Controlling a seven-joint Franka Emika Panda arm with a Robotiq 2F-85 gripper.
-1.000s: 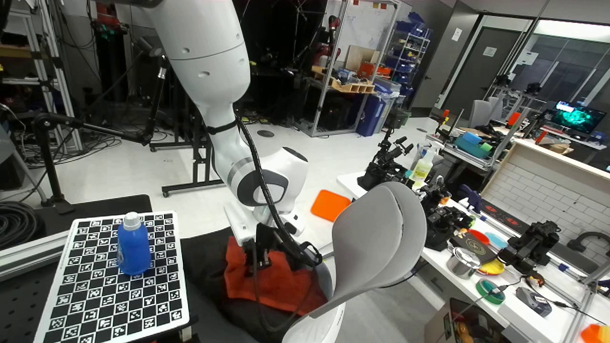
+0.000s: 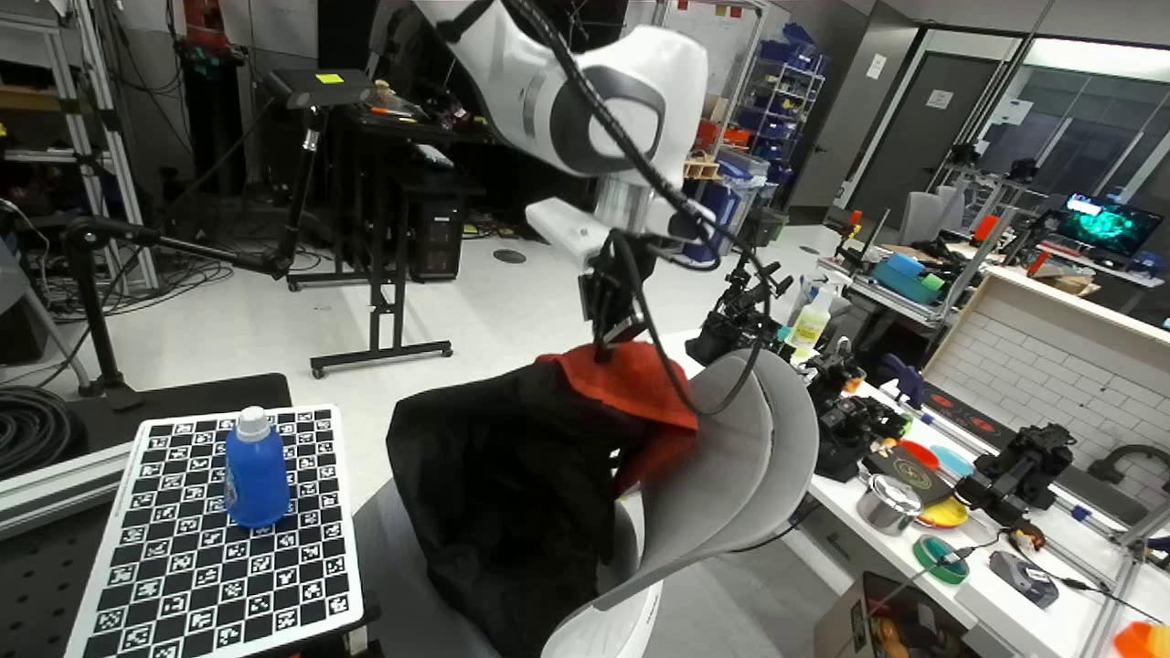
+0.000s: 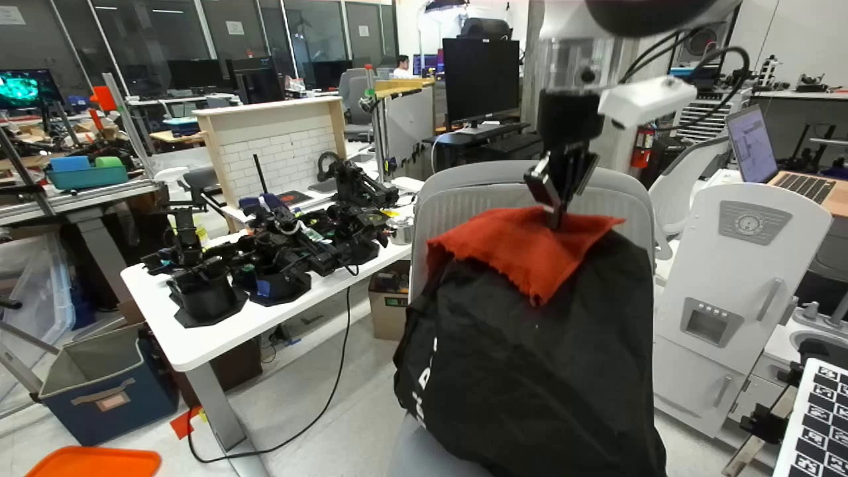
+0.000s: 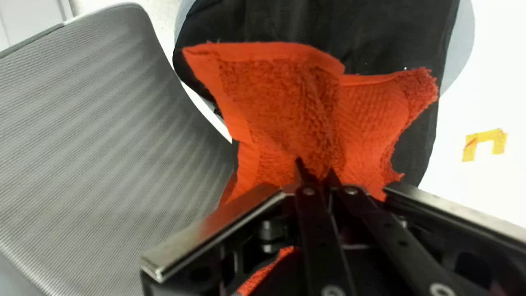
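Note:
High above the chair seat, my gripper is shut on a red cloth, which drapes around the fingertips. A large black cloth hangs beneath it, raised together with it; whether the fingers also pinch the black fabric cannot be made out. In exterior view 2 the red cloth lies folded over the top of the black cloth, with my gripper at its upper edge. The wrist view shows the red towelling bunched at the fingertips, black fabric behind it.
The grey chair back rises close beside the hanging cloth. A blue bottle stands on a checkered board to the left. At the right is a white table crowded with black devices. A toy fridge stands beyond the chair.
My gripper has risen well above the seat and shifted right, toward the chair back. The red cloth came up with it, and the black cloth beneath now hangs raised off the seat.

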